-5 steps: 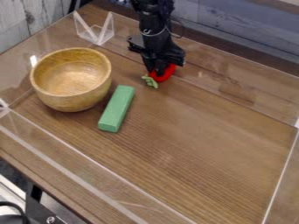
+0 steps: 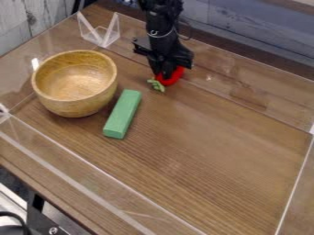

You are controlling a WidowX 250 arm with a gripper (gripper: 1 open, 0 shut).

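Note:
My black gripper (image 2: 162, 66) reaches down from the top centre onto a red object (image 2: 175, 75) with a small green part (image 2: 157, 85), on the wooden table near the back. The gripper is shut on the red object, which is partly hidden behind the fingers.
A large tan bowl (image 2: 75, 81) sits at the left, with a green block (image 2: 123, 114) to its right and front. A clear plastic piece (image 2: 98, 32) is at the back left, near the wall. The right and front of the table are clear.
The gripper and red object have shifted very slightly to the left; little else has visibly changed.

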